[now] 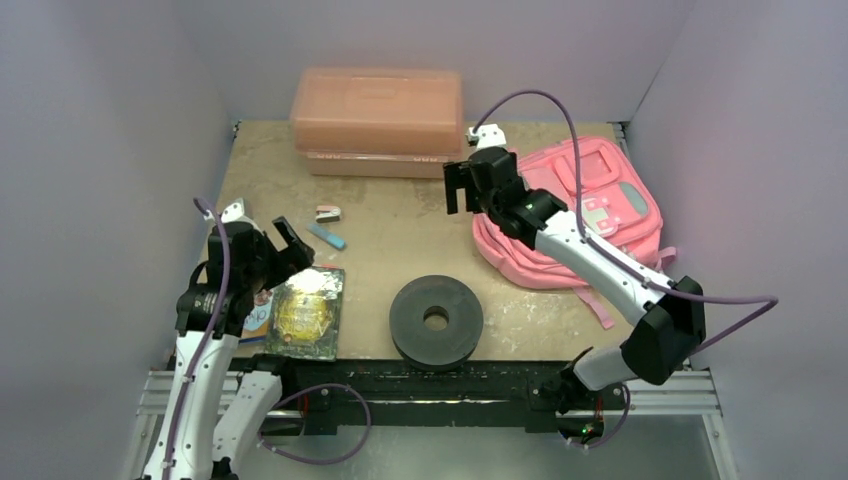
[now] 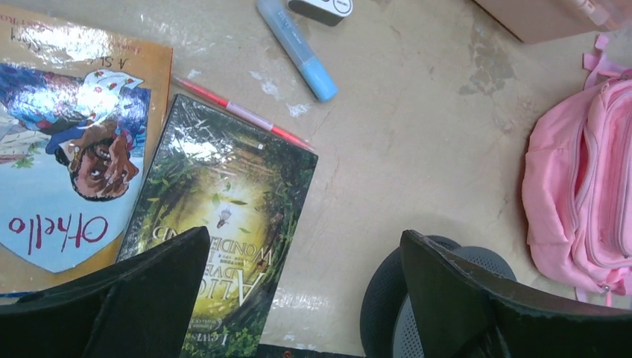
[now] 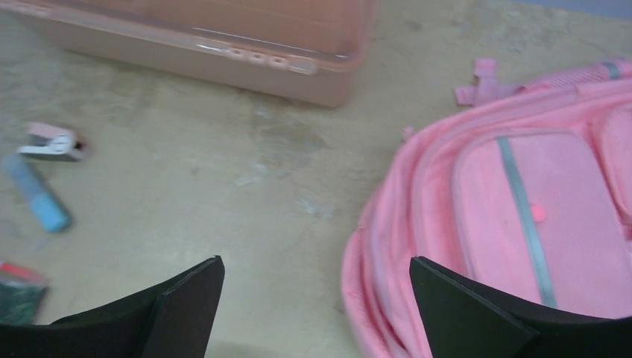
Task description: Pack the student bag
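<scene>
The pink bag (image 1: 630, 215) lies at the right of the table, partly under my right arm. Beside its left edge my right gripper (image 1: 463, 206) stands open and empty. Over the left side, above the books, my left gripper (image 1: 299, 240) is open with nothing between its fingers. Below it lie the dark Alice book (image 2: 223, 194) and the Othello book (image 2: 74, 179), side by side. A red-and-white pen (image 2: 246, 113) lies along the Alice book's top edge. Farther back are a blue marker (image 2: 302, 56) and a stapler (image 1: 328, 214).
A closed, translucent orange box (image 1: 380, 115) stands at the back wall. Near the front edge sits a dark round disc (image 1: 435, 345) with a hole. Between the marker and the bag the table is bare.
</scene>
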